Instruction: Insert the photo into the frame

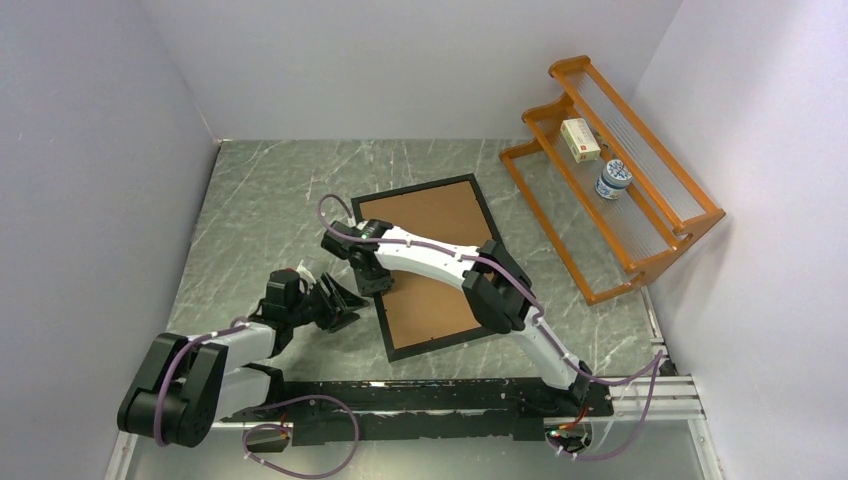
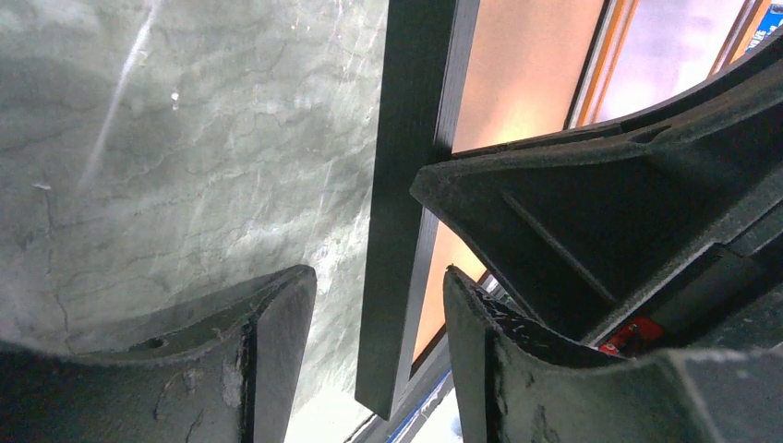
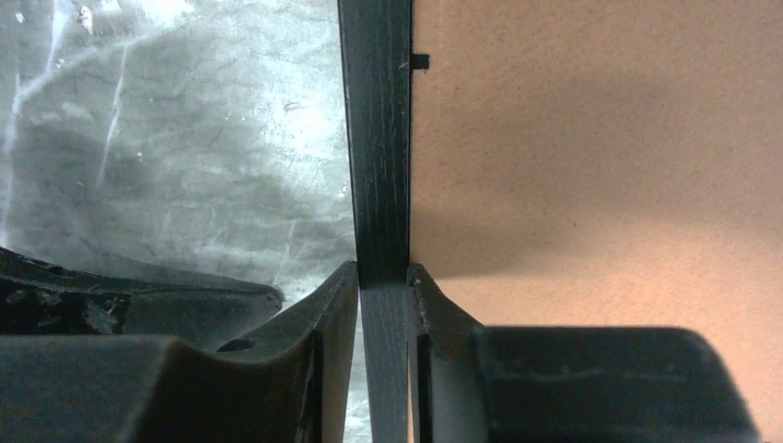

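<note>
The black-edged frame (image 1: 432, 345) lies flat on the table, its brown backing (image 1: 430, 305) facing up. In the top view my left gripper (image 1: 362, 309) is low beside the frame's left edge. It stands open, and the left wrist view shows the black edge (image 2: 397, 240) crossing the gap between its fingertips, apart from both. My right gripper is further along the same edge, with its fingertips against either side of the black bar (image 3: 380, 138). No photo can be made out in these views.
An orange wooden shelf (image 1: 570, 240) at the right holds a small box (image 1: 580, 140) and a blue-white jar (image 1: 613, 180). The grey marble table (image 1: 270, 200) is clear left of the frame. Both grippers are close together, a right finger (image 2: 591, 212) looming in the left wrist view.
</note>
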